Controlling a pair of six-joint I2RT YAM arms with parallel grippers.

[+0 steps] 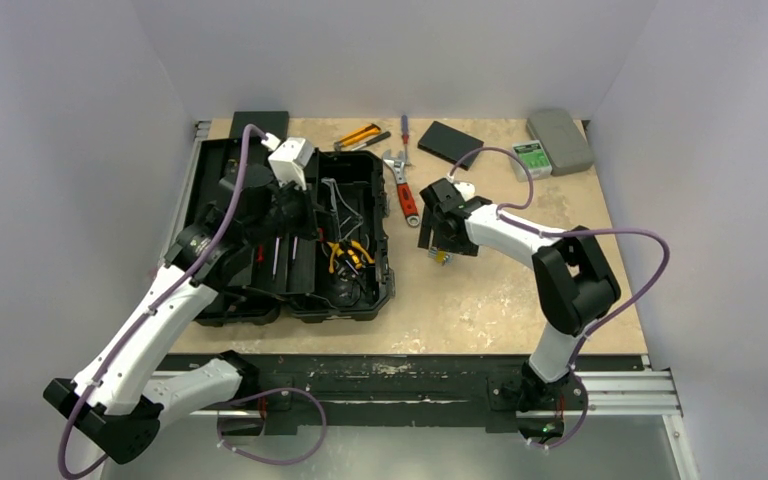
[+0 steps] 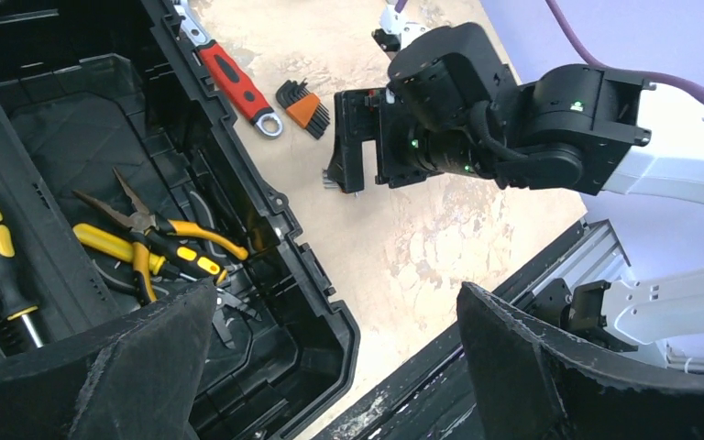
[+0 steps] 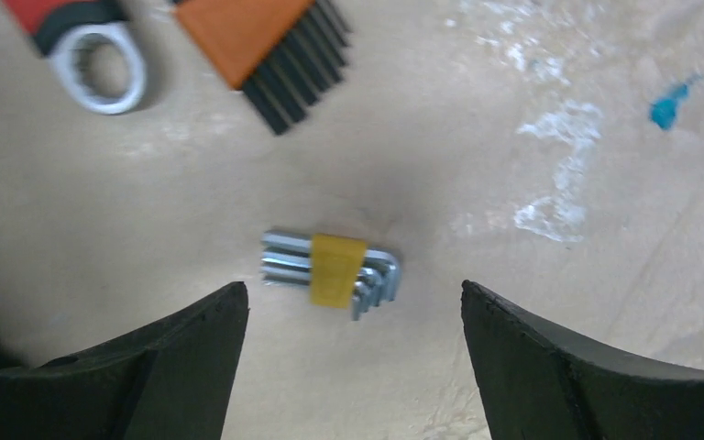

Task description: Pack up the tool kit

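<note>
A small hex key set with a yellow band [image 3: 335, 272] lies on the table, centred between the spread fingers of my right gripper and touching neither. An orange-holder key set [image 2: 308, 108] rests just behind it, near the red-handled wrench [image 2: 238, 84]. The black toolbox [image 1: 338, 313] stands unfolded at the left, with yellow-handled pliers [image 2: 147, 231] and other tools in its main bay. Over that toolbox hangs my left gripper, open and empty. In the left wrist view, my right gripper's near finger [image 2: 353, 163] partly hides the yellow-banded set.
Along the back lie an orange utility knife [image 1: 360, 134], a screwdriver [image 1: 405, 130], a flat black case [image 1: 450, 142], a clear box with green contents [image 1: 531, 159] and a grey case [image 1: 560, 142]. The front and right of the table are clear.
</note>
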